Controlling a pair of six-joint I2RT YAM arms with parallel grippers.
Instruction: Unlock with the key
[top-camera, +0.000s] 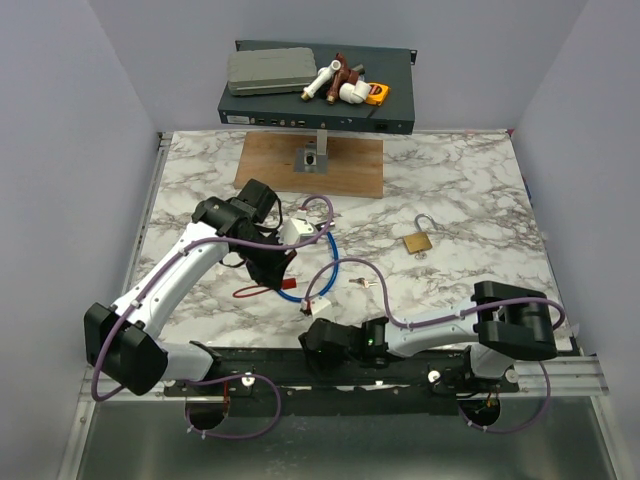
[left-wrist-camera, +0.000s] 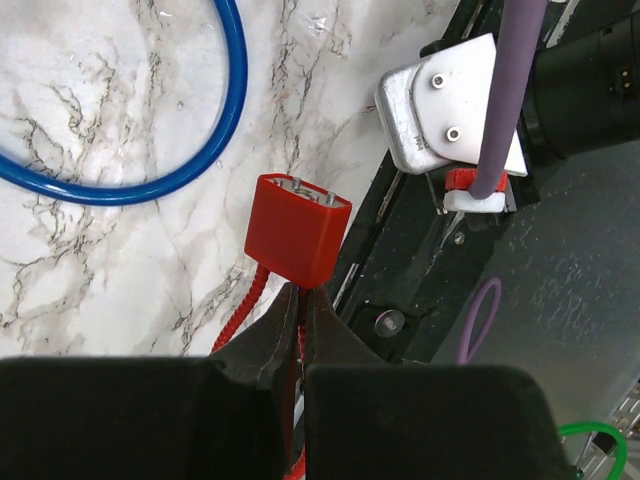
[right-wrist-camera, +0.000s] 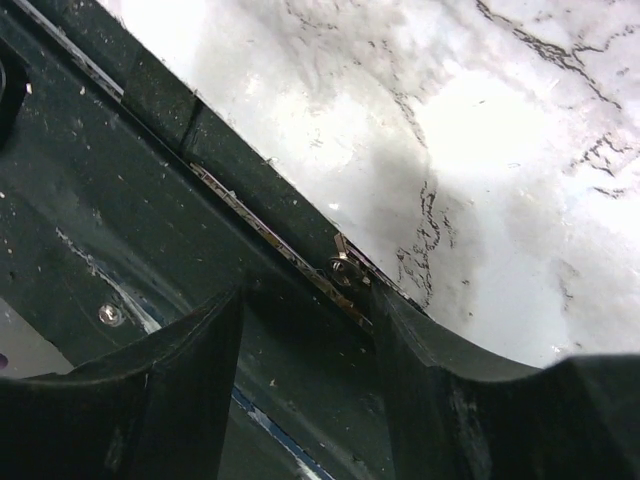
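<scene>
A small metal piece sits in the dark groove along the marble tabletop's front edge in the right wrist view. My right gripper stands open just short of it, fingers apart on either side and nothing between them. A red block with metal pins on its end face (left-wrist-camera: 297, 230) trails a red cord (left-wrist-camera: 243, 308); my left gripper is shut on it, above the table. A brass padlock (top-camera: 417, 242) with its shackle lies on the marble, and a small key set (top-camera: 363, 282) lies nearer the middle.
A blue ring (top-camera: 334, 280) lies on the marble near the left gripper. A wooden board with a metal fitting (top-camera: 258, 160) is at the back, below a dark shelf (top-camera: 405, 100) carrying a grey case and several small items. The right side of the tabletop is clear except for the brass padlock.
</scene>
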